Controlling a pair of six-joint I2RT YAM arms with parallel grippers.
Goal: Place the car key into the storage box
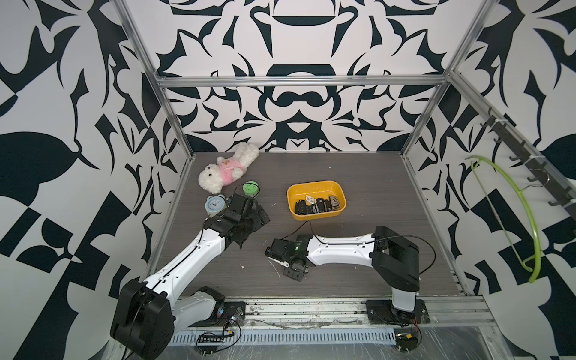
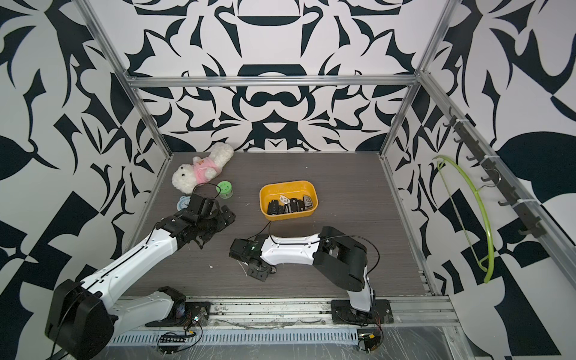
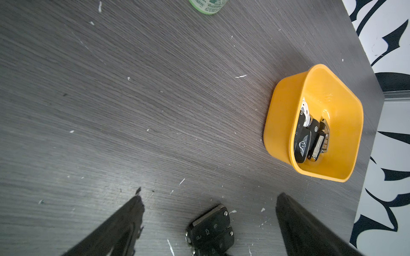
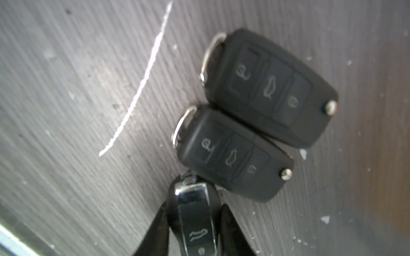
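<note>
In the right wrist view, a glossy black car key with silver trim lies between the two fingers of my right gripper. Both fingers are close against its sides; whether they grip it cannot be told. Two matte black keys with metal rings, an upper key and a lower key, lie beside it, the lower one touching its tip. The yellow storage box stands behind the right arm with several keys inside. My left gripper is open with its fingers wide apart, above the table and holding nothing.
A white plush toy in pink, a green can and a pale blue clock stand at the back left, near the left arm. Right of the box, the table is clear.
</note>
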